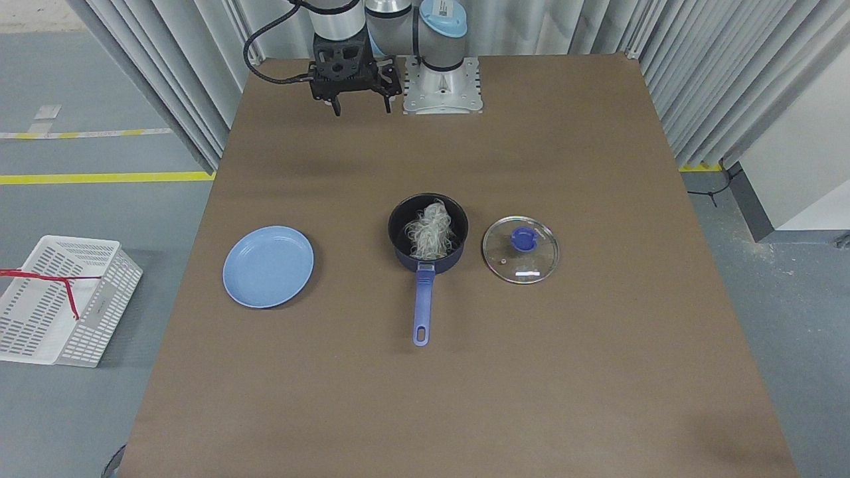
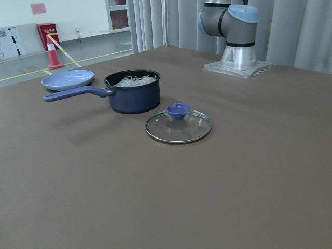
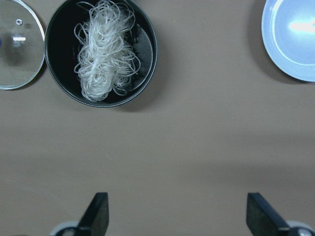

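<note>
A dark blue saucepan (image 1: 404,239) with a blue handle (image 1: 422,311) stands mid-table, holding a tangle of pale translucent noodles (image 1: 430,231). A glass lid (image 1: 502,255) with a blue knob (image 1: 523,239) lies beside it, on the right in the front view. A light blue plate (image 1: 267,267) lies on the other side of the pan. My gripper (image 1: 362,106) hangs at the table's far edge, open, with nothing between its fingers; in the wrist view the pan, lid and plate lie beyond them.
The brown table (image 1: 446,398) is clear around the three items and across its front half. The robot's base plate (image 1: 442,95) is at the back edge. A white basket (image 1: 95,318) sits off the table on the left, and curtains hang behind.
</note>
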